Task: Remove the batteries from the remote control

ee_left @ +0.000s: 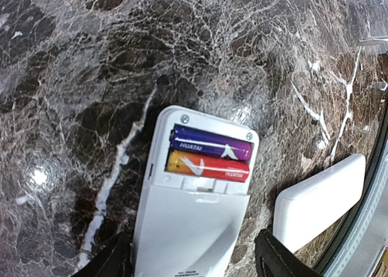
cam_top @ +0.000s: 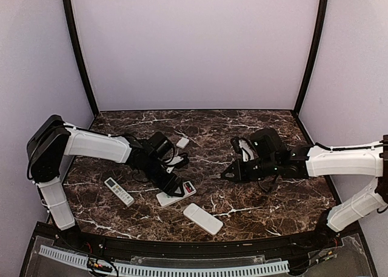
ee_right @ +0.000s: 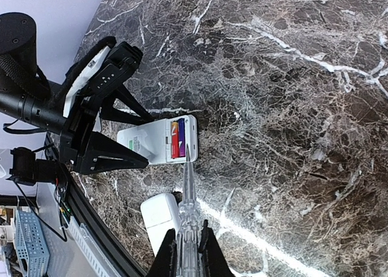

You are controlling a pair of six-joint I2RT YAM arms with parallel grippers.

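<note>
The white remote (ee_left: 188, 228) lies back up, its battery bay uncovered, holding a purple battery (ee_left: 209, 142) and a red battery (ee_left: 207, 165). My left gripper is part open over the lower part of the remote's body, a finger on either side, as the top and right wrist views also show. My right gripper is shut on a clear, slender tool (ee_right: 189, 198), whose tip appears in line with the batteries in the right wrist view; in the top view it stands apart, to the right of the remote.
A white cover-like slab (cam_top: 203, 219) lies in front of the remote. A second remote (cam_top: 119, 192) lies at left, and a small white object (cam_top: 182, 142) at the back. The counter's right half is clear apart from my right arm.
</note>
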